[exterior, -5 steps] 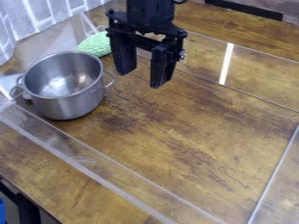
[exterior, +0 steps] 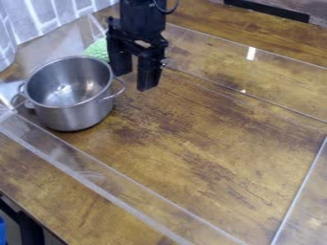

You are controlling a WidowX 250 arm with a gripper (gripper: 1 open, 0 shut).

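A steel pot (exterior: 71, 100) with two handles stands at the left on the wooden tabletop. My black gripper (exterior: 133, 69) hangs just behind and to the right of the pot, above the table, in front of a green item (exterior: 98, 50). Its fingers are open.
The wooden table (exterior: 217, 163) is bare at the centre and right, with clear panels along its edges. A pale cloth or curtain is at the upper left.
My gripper has moved back and to the left, toward the green item, and looks smaller in view. The pot has not visibly moved.
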